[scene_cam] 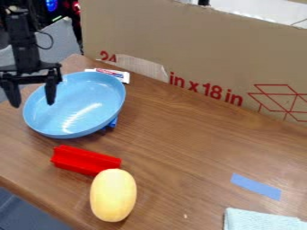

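My black gripper [32,90] is at the upper left, open, its fingers reaching over the left rim of a light blue bowl [74,110]. Nothing shows between the fingers. A red rectangular block [85,161] lies below the bowl, and a pale yellow oval object [113,195] sits below that near the front of the wooden table.
A cardboard box [204,54] walls the back. A small white packet [114,74] lies behind the bowl, and a blue object partly shows under its right side. A blue tape strip [256,188] and light cloth [260,219] lie at right. The middle right is clear.
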